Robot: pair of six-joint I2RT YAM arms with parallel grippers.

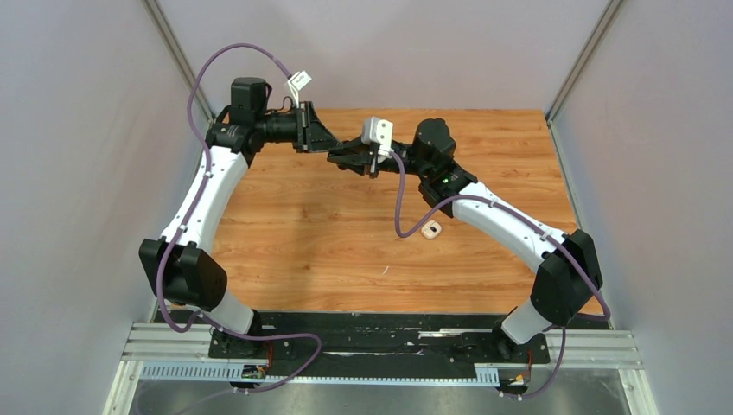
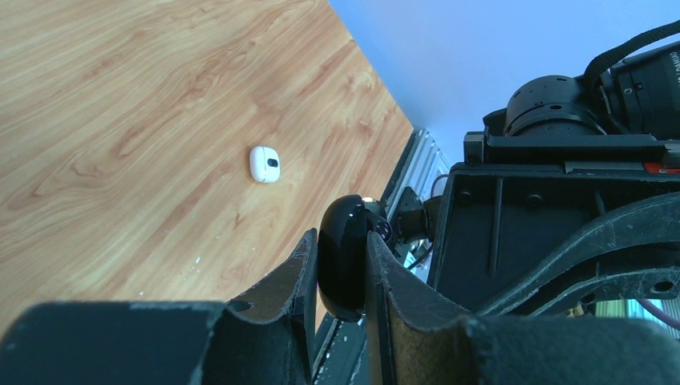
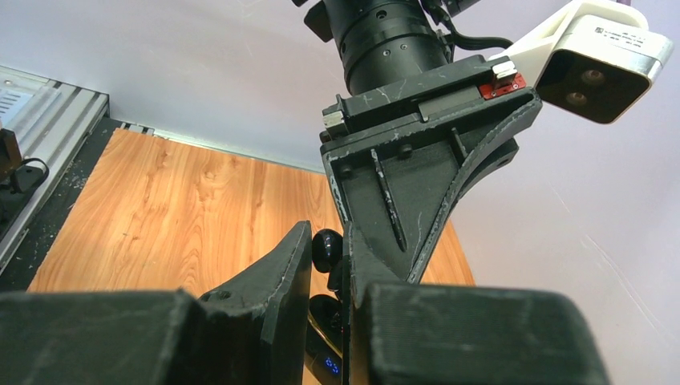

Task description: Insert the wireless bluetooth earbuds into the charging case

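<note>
My two grippers meet above the back middle of the table. In the left wrist view my left gripper is shut on a glossy black piece (image 2: 341,245), with my right gripper's housing behind it. In the right wrist view my right gripper is shut on a dark item: the black charging case (image 3: 325,353), with gold trim and blue display, shows below the fingertips, and a small black rounded piece (image 3: 326,249) above it. Whether an earbud is seated in the case is hidden by the fingers.
A small white case (image 1: 431,229) lies on the wooden table (image 1: 294,242), right of middle, under the right arm. The table's front and left are clear. Walls stand close behind and at both sides.
</note>
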